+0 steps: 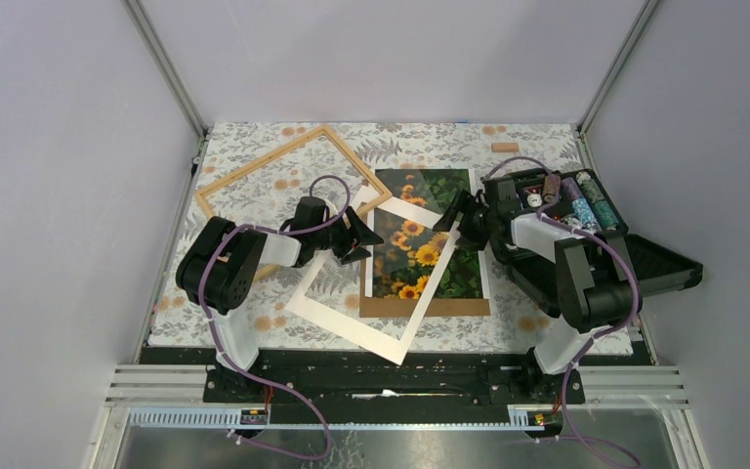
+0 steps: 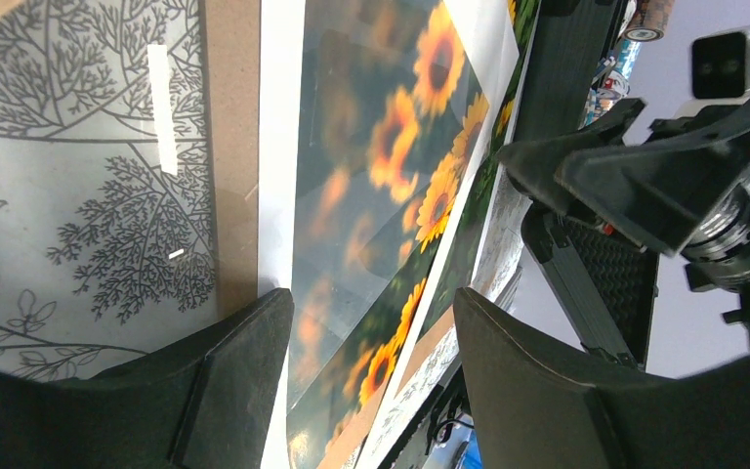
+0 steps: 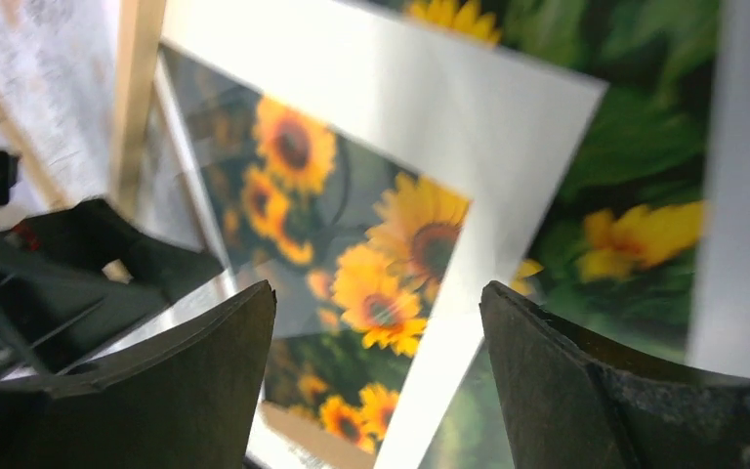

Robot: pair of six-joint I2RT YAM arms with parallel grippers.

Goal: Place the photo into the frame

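Observation:
The sunflower photo lies flat on a brown backing board in the middle of the table. A cream mat rests askew across the photo, its right-hand corner over the flowers. At the upper left is the wooden frame, also turned at an angle. My left gripper is over the photo's left edge, fingers apart and nothing gripped. Over the mat's corner, my right gripper is open; the mat's corner shows beyond its fingers in the right wrist view.
To the right stands an open black case holding several patterned rolls, with the right arm reaching over it. A small tan block lies at the back right. Both grippers are close together over the photo.

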